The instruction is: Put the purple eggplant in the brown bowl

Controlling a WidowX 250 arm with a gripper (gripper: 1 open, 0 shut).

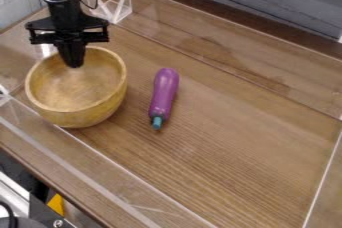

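Observation:
The purple eggplant (pixel 163 94) lies on the wooden table to the right of the bowl, its teal tip towards the front. At the left stands the brown bowl (pixel 78 104), empty as far as I can see. My black gripper (pixel 68 57) hangs over the bowl's back rim, away from the eggplant. Its dark fingers overlap the rim in this view, and their gap is too unclear to read; whether they touch the bowl cannot be told.
A clear, angular plastic piece (pixel 115 10) is behind the gripper on the right. Bare table (pixel 247 122) stretches to the right of the eggplant. Cables and dark hardware (pixel 27 200) fill the lower left corner, beyond the table edge.

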